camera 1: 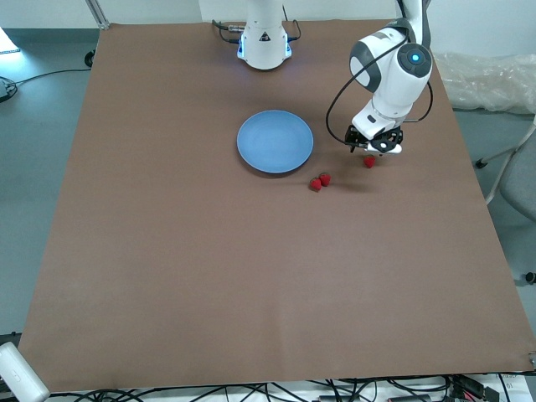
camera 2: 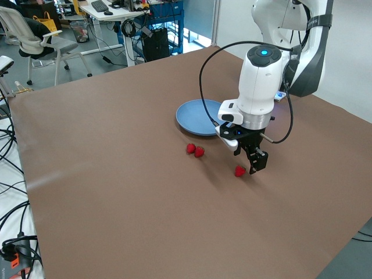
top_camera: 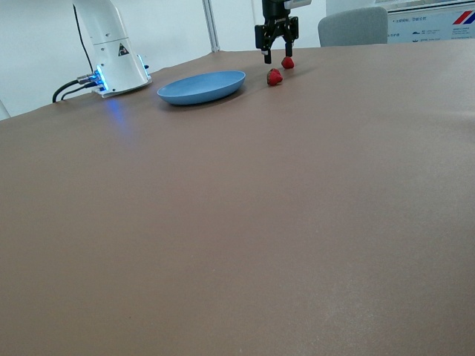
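Note:
A blue plate [camera 1: 275, 141] [top_camera: 201, 87] [camera 2: 192, 119] lies on the brown table [camera 1: 276, 276]. Two strawberries [camera 1: 315, 184] [camera 2: 199, 151] [top_camera: 274, 76] sit in front of it toward the right in the left view, with a single strawberry [camera 1: 369, 162] [camera 2: 240, 171] [top_camera: 288, 62] apart from that pair. My black gripper [top_camera: 277, 56] hangs just above the table near the single strawberry, its two fingers apart with nothing seen between them in the top view.
A white arm base [camera 1: 264, 46] with cables stands at the back. The front half of the table is bare. Cables [camera 1: 251, 394] run along the near edge, outside the tabletop. A grey chair [camera 1: 519, 176] stands beside the table.

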